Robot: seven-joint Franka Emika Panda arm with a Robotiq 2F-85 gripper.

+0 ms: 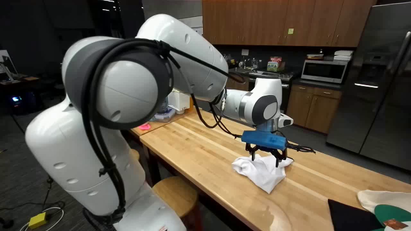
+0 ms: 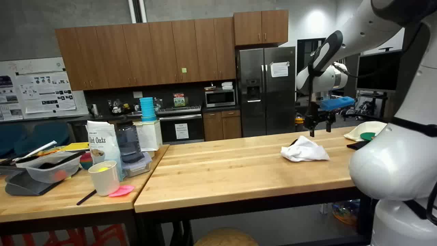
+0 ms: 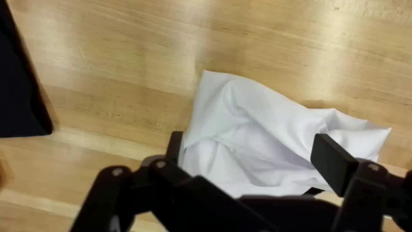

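A crumpled white cloth lies on the wooden table, its folds bunched up. In the second exterior view the same cloth sits towards the table's right part. Above it hangs my gripper, pointing down and open, its two black fingers wide apart. From the side, a gap shows between the gripper and the cloth. The wrist view has the cloth below and between the spread fingers of the gripper, with nothing held. A small black piece peeks out at the cloth's edge.
A black cloth and a cream cloth with a green patch lie at the table's right end. On the adjoining table stand an oats bag, a white cup and a plastic bin. The long table's middle is clear.
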